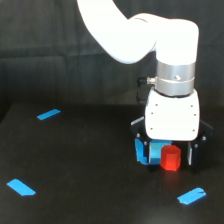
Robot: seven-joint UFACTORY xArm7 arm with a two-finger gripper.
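Note:
A small red block (171, 159) rests on the black table beneath the white robot hand. Close to its left, and partly hidden behind it and the hand, is a blue object (154, 153) whose full shape does not show. My gripper (168, 153) points down over this pair. Its dark fingers appear spread apart, one on the left near the blue object and one to the right of the red block. Contact between the fingers and either thing cannot be made out.
Flat blue strips lie on the table at the back left (49, 114), front left (20, 187) and front right (192, 196). The left and middle of the black table (80, 160) are clear. A dark curtain (60, 60) hangs behind.

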